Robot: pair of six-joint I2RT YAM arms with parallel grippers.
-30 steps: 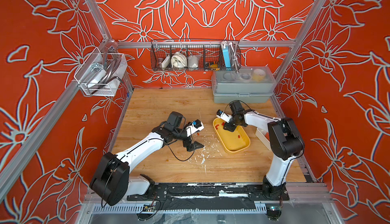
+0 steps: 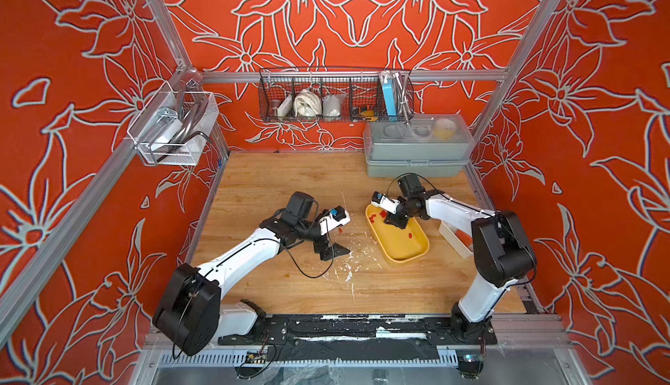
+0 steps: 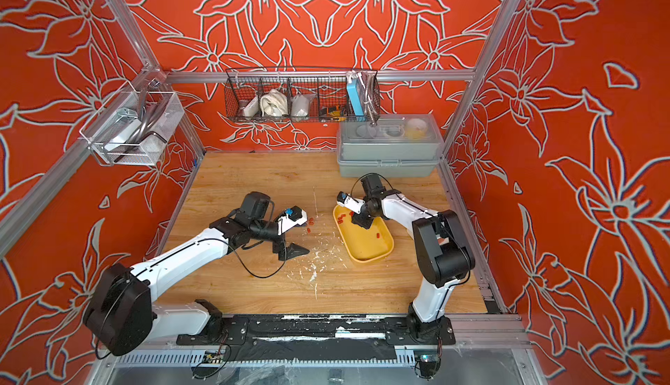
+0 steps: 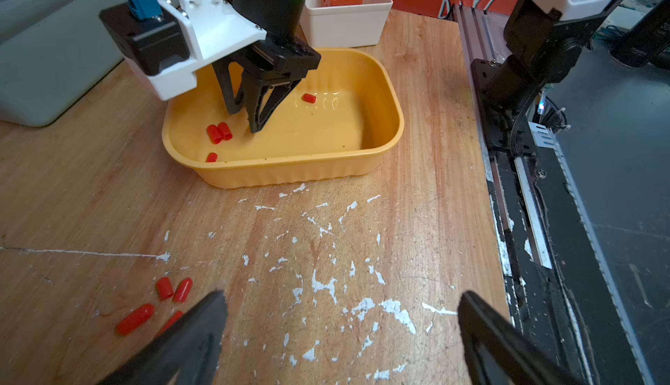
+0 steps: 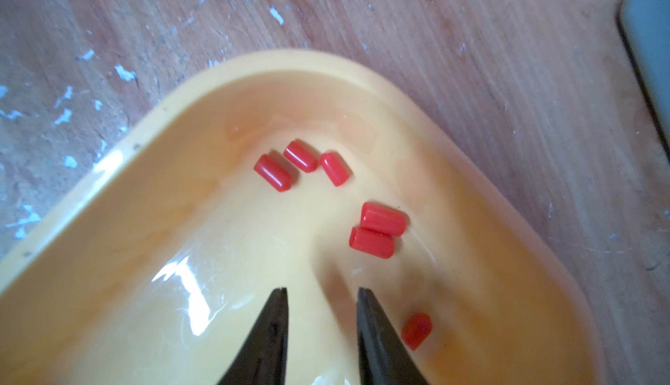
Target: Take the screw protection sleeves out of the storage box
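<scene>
Several small red sleeves (image 5: 371, 242) lie in the yellow storage box (image 4: 328, 119), mostly grouped at one end. My right gripper hangs inside the box over them, partly open, with nothing seen between its fingers. More red sleeves (image 4: 164, 288) lie on the bare table left of the box, below my left gripper. My left gripper stands open low over the table beside the box, nothing between its blurred fingers.
A grey lidded case (image 2: 416, 161) stands at the back right. A white bin (image 4: 347, 22) with a red object sits right of the box. The table's left and back parts (image 2: 265, 175) are otherwise clear.
The right arm's elbow has shifted a little to the right, and its wrist moved slightly, still over the box. The left arm looks unchanged.
</scene>
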